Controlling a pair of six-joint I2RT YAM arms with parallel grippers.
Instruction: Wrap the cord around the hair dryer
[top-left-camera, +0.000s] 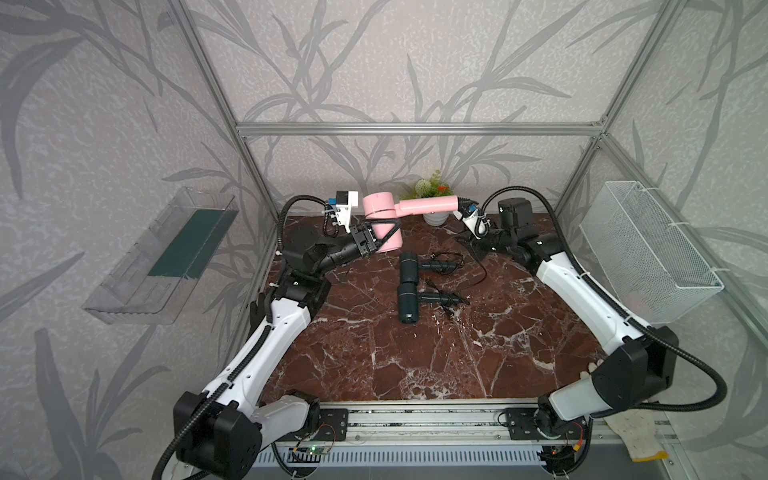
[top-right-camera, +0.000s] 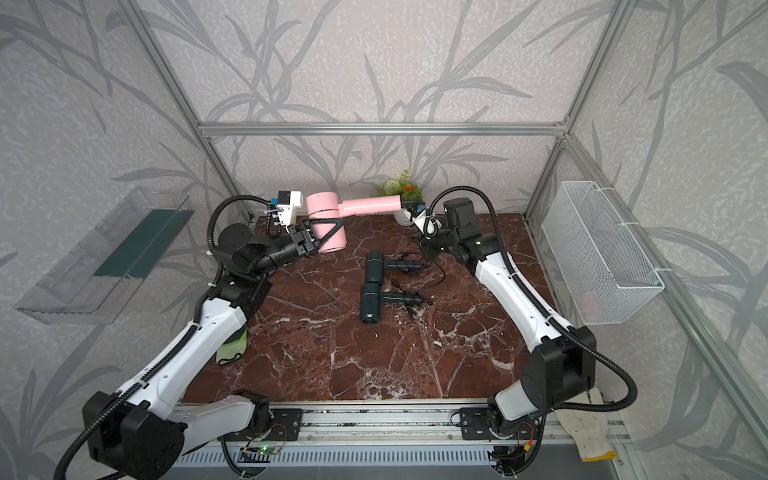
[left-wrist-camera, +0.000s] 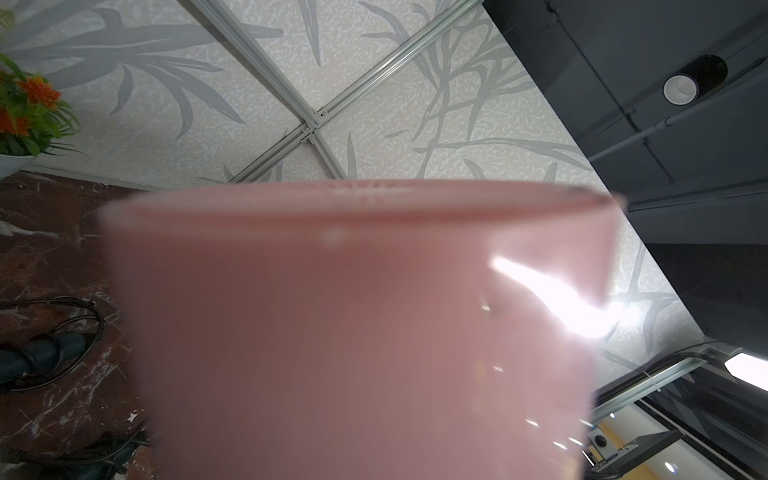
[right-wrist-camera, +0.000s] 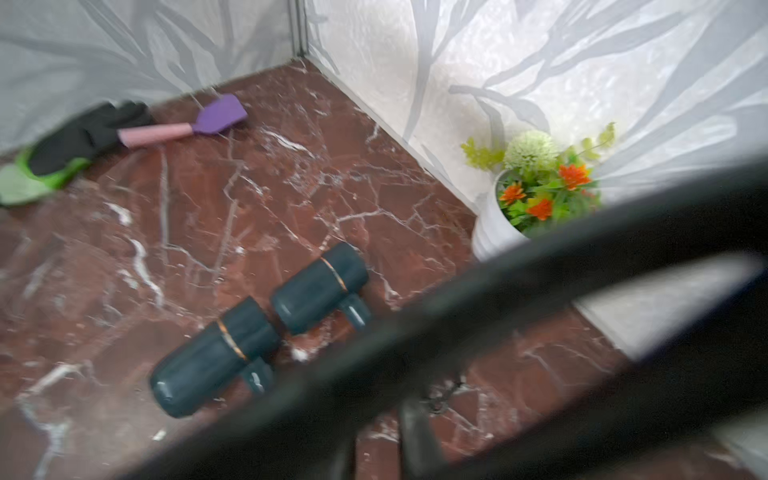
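Held up above the table is a pink hair dryer (top-left-camera: 427, 206), its handle pointing right. Around its barrel my left gripper (top-left-camera: 387, 230) is shut; in the left wrist view the pink barrel (left-wrist-camera: 360, 336) fills most of the picture and hides the fingers. A black cord (top-left-camera: 480, 267) hangs below the handle's end and curves down over the table. My right gripper (top-left-camera: 464, 227) is close by the handle's end. A blurred dark band crosses the right wrist view, and whether the right fingers hold the cord cannot be told.
Two dark green hair dryers (right-wrist-camera: 214, 358) (right-wrist-camera: 321, 286) lie on the marble table below, their cords bundled. A potted plant (right-wrist-camera: 534, 184) stands at the back. A purple brush (right-wrist-camera: 219, 114) and glove (right-wrist-camera: 84, 137) lie at the left. The front table is clear except for the green glove at the left.
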